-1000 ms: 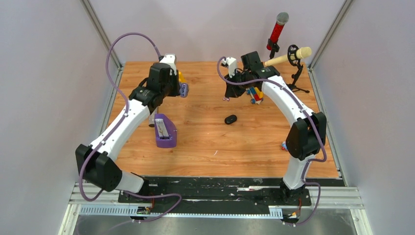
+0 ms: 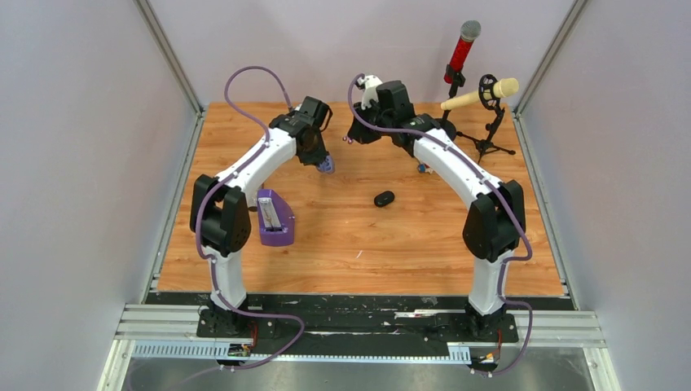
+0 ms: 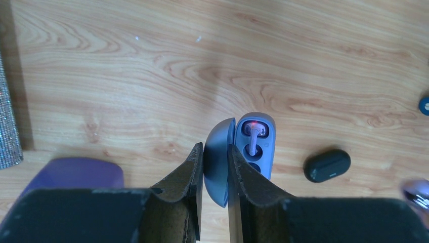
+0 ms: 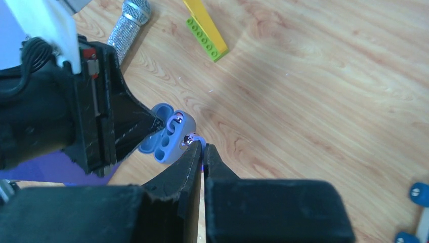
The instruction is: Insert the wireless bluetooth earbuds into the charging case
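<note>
The blue-purple charging case [image 2: 326, 165] hangs above the table, with my left gripper shut on its opened lid [image 3: 218, 169]. One purple earbud [image 3: 255, 132] sits in the case body [image 3: 266, 139], its stem over a round hole; whether it is fully seated I cannot tell. A second purple earbud [image 4: 193, 137], with a shiny tip, is pinched in my right gripper. From the right wrist, it overlaps the case's edge; in the left wrist view this earbud [image 3: 417, 193] is a blur at the right, well apart from the case.
A small black oval object [image 2: 384, 199] lies mid-table. The purple device [image 2: 275, 220] stands at the left, a silver microphone [image 4: 126, 31] nearby. Green and yellow blocks [image 4: 207, 40] lie behind. Stands with a telescope-like tube [image 2: 481, 94] are back right. The table's front is mostly clear.
My left gripper has moved right and slightly frontward with the case. The right gripper has travelled left and a little back with its earbud, so the two are closer together.
</note>
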